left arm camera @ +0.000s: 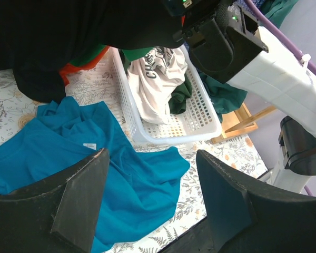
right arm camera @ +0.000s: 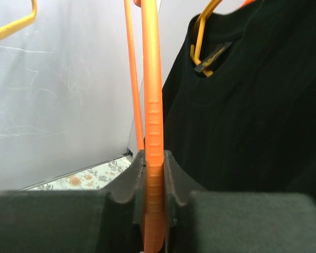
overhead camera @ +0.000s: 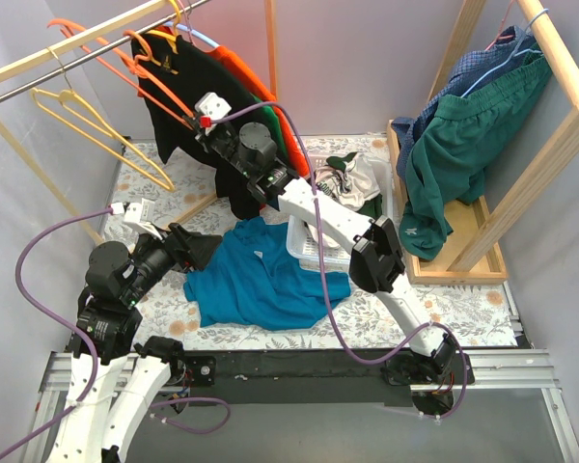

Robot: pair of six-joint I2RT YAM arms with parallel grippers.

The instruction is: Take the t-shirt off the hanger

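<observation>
My right gripper is shut on the arm of an orange hanger (right arm camera: 154, 100), up by the rail at the upper left of the top view. No garment shows on this hanger. A teal t-shirt (overhead camera: 256, 275) lies loose and crumpled on the table, its small white label (left arm camera: 89, 146) visible in the left wrist view. Left of the shirt and above the table, my left gripper stands open, with nothing held between its fingers. A black shirt (right arm camera: 237, 105) hangs on a yellow hanger (right arm camera: 200, 37) close beside the orange one.
An empty yellow hanger (overhead camera: 106, 125) hangs left on the metal rail (overhead camera: 72, 66). Behind the black shirt hang orange and green garments. A white basket (left arm camera: 197, 126) of clothes stands right of the teal shirt. Green shorts (overhead camera: 454, 145) hang from the right rack.
</observation>
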